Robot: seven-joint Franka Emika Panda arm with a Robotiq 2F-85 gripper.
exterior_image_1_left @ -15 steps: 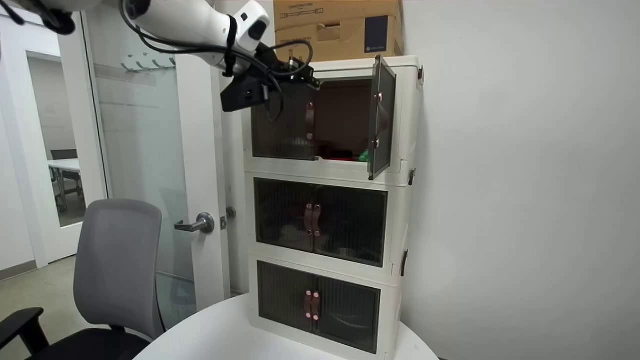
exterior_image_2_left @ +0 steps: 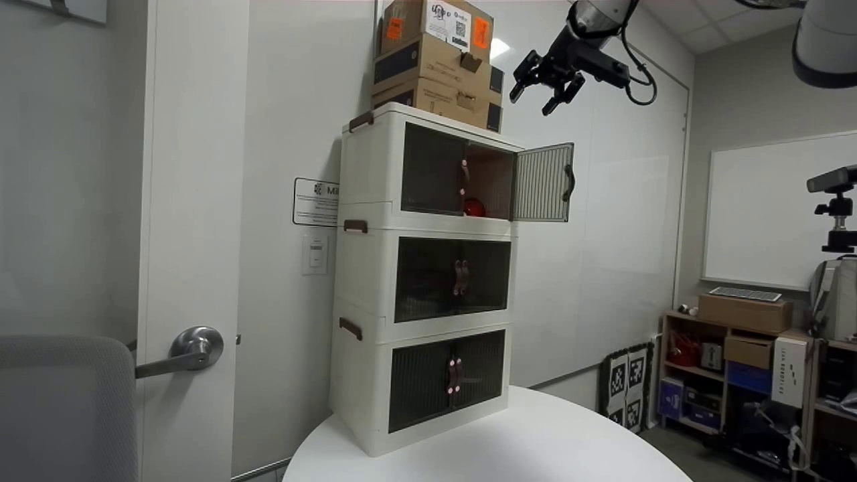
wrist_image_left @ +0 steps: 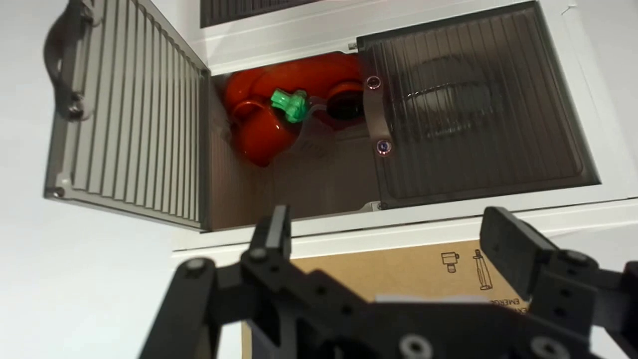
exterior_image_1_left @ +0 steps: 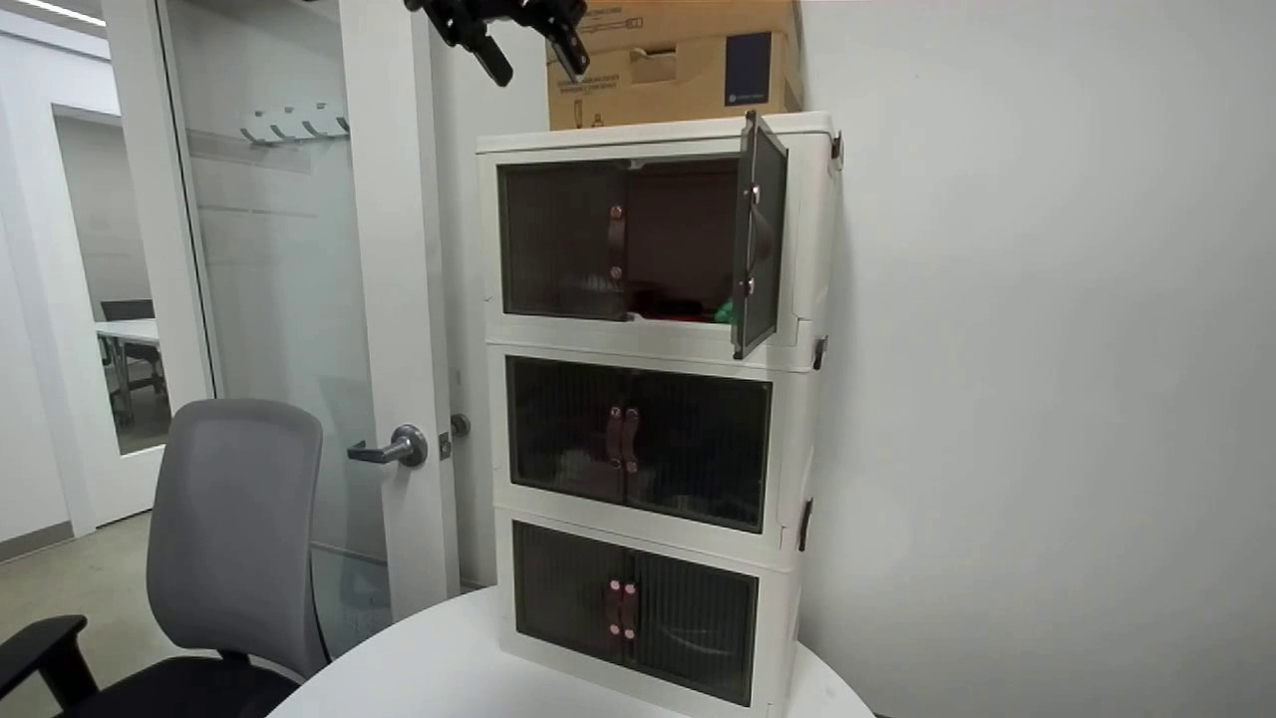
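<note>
My gripper [exterior_image_2_left: 531, 96] hangs open in the air in front of the cabinet's top, its two fingers wide apart with nothing between them. In the wrist view the fingers [wrist_image_left: 278, 230] lie low in the frame. The top compartment's right door [exterior_image_1_left: 762, 233] stands swung outward, while its left door [exterior_image_1_left: 562, 239] is closed. Inside the compartment, the wrist view shows a red mug [wrist_image_left: 263, 134], a green object [wrist_image_left: 291, 105], a longer red item [wrist_image_left: 299, 75] and something clear. Behind the closed dark door, a pale rounded item [wrist_image_left: 451, 98] shows faintly.
Cardboard boxes [exterior_image_2_left: 438, 72] stand on the cabinet. Its middle doors [exterior_image_1_left: 637, 443] and bottom doors [exterior_image_1_left: 634, 610] are closed. A white round table [exterior_image_2_left: 546, 434] bears the cabinet. A chair [exterior_image_1_left: 233, 527] and a room door [exterior_image_1_left: 407, 359] are to the left in exterior view 1.
The arm has risen and swung away from the top left door; in exterior view 1 only the gripper's fingers now show, at the upper edge. The cabinet doors look unchanged.
</note>
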